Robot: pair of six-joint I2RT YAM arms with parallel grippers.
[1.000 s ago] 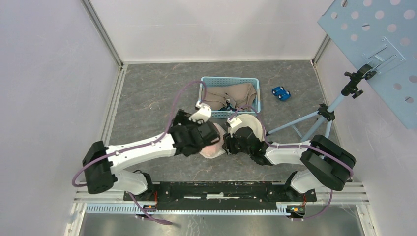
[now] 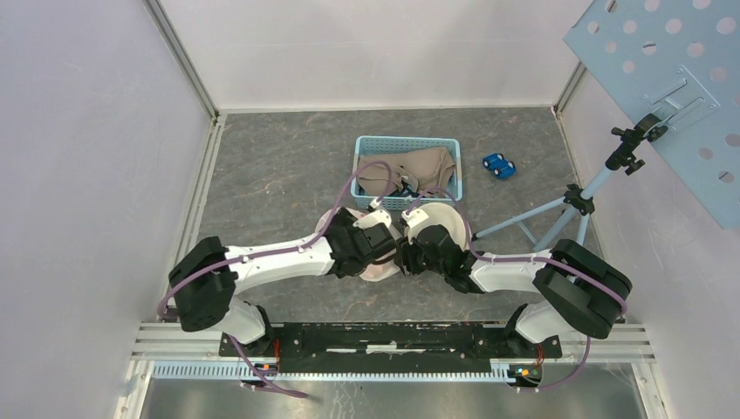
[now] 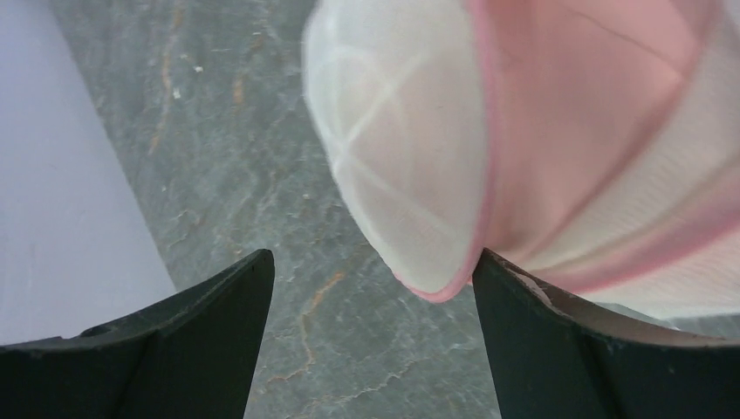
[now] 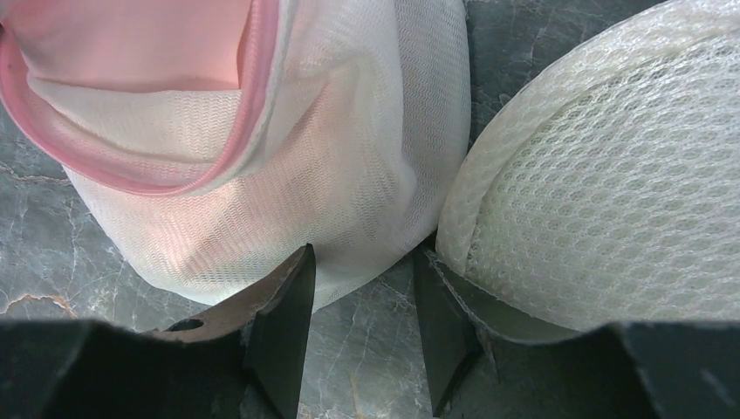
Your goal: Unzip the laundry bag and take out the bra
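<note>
A white mesh laundry bag with pink trim (image 4: 340,175) lies on the floor, pink fabric showing in its opening (image 4: 131,39). My left gripper is part open with a fold of the bag's pink-edged mesh beside the right fingertip. In the top view the left arm covers much of the bag. My right gripper is part open, fingertips at the bag's lower right edge, where a cream honeycomb mesh piece (image 4: 593,183) lies alongside.
A blue basket (image 2: 407,142) with folded brown cloth stands behind the bag. A blue toy car (image 2: 499,166) lies at the back right. A tripod (image 2: 558,229) stands at the right. The floor at back left is clear.
My left arm has shifted right and its wrist has turned, uncovering more of the bag's left side. The right arm has not visibly moved.
</note>
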